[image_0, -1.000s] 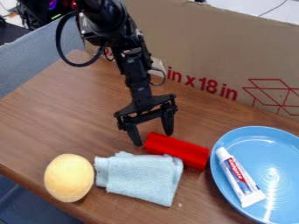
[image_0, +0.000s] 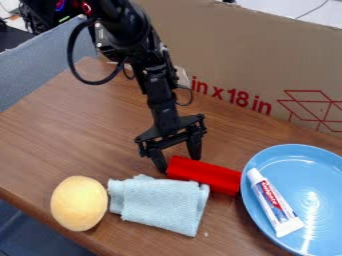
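My black gripper (image_0: 177, 158) is lowered over the wooden table, fingers spread apart around the near end of a red cylinder (image_0: 207, 174) or just above it; contact is unclear. The red cylinder lies on its side between a folded light-blue cloth (image_0: 156, 205) and a blue plate (image_0: 313, 178). A white toothpaste tube (image_0: 274, 202) rests on the plate. A yellow bread-like object (image_0: 79, 203) sits at the front left, beside the cloth.
A large cardboard box (image_0: 254, 55) stands along the back of the table. The table's left part (image_0: 60, 130) is otherwise bare, bordered by a grey edge.
Since one second ago my gripper has moved slightly down and to the right, toward the red cylinder. The objects on the table look unmoved.
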